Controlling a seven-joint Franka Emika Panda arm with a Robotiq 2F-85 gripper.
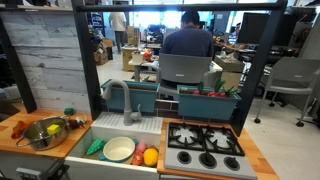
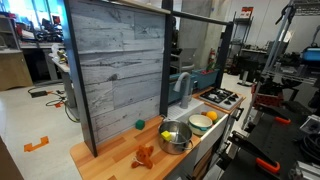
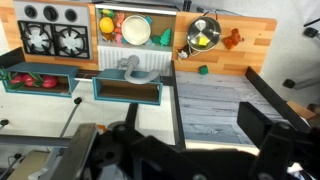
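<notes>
A metal pot with a yellow object inside stands on the wooden counter. In the sink lie a pale bowl, a green item and a yellow-orange item. An orange-brown soft-looking object and a small green object rest on the counter near the pot. My gripper looks down from high above the kitchen; its dark fingers are spread wide, so it is open, with nothing between them. It touches none of these objects.
A black-grate stove sits right of the sink in exterior view 1. A curved grey faucet rises behind the sink. One blue box holds red items. A grey plank wall backs the counter.
</notes>
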